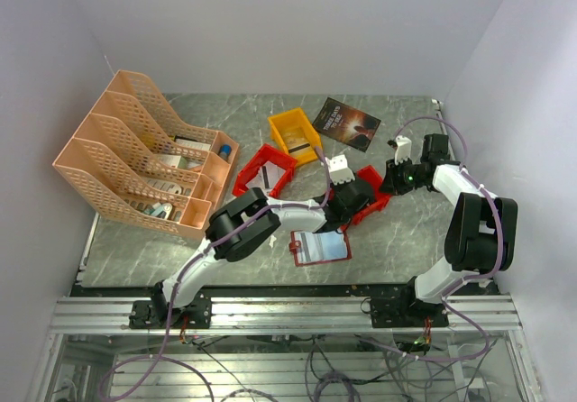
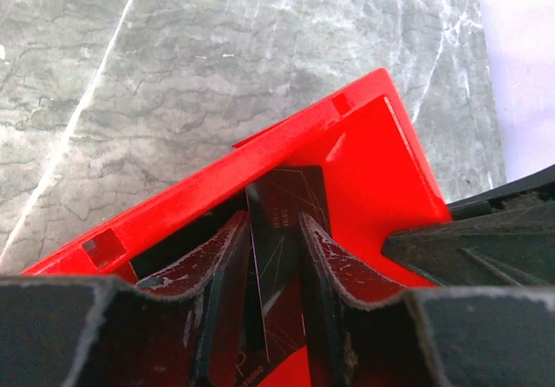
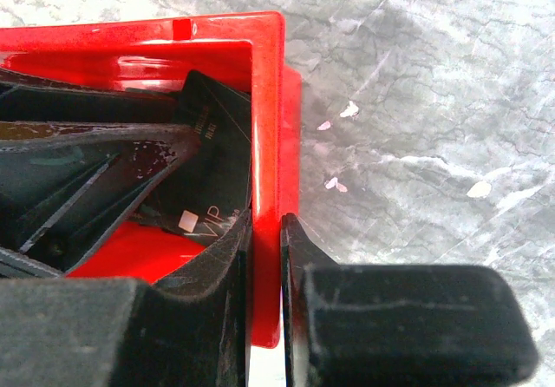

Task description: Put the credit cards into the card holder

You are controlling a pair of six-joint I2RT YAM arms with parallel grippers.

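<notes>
My left gripper reaches into a red box [image 2: 199, 187], fingertips at a black card [image 2: 290, 196]; whether they hold it is unclear. A second dark card lies beside it. My right gripper is shut on the red box's end rim [image 3: 264, 118]. In the right wrist view, a black card [image 3: 212, 161] lies inside behind the left gripper's fingers. In the top view, a red-framed holder with pale sleeves [image 1: 320, 246] lies below the box.
A beige organizer [image 1: 135, 150] stands at left, a yellow box [image 1: 293, 127] and another red box [image 1: 243, 186] at the back, with a booklet [image 1: 347, 124] nearby. The front right table is clear.
</notes>
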